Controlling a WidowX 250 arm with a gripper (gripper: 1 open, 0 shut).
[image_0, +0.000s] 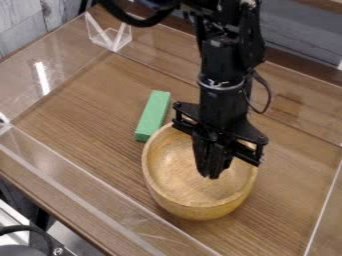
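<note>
My black gripper (211, 152) hangs over the yellow oval bowl (174, 185) at the lower middle, its lower end over the bowl's inside. Whether its fingers are open or shut is hard to tell against the dark body. A green block (152, 117) lies on the wooden table just left and behind the bowl, partly beside the arm.
The wooden table (74, 130) is clear to the left of the block and to the right of the bowl. A clear plastic object (112, 34) stands at the back left. Dark cables lie at the lower left edge.
</note>
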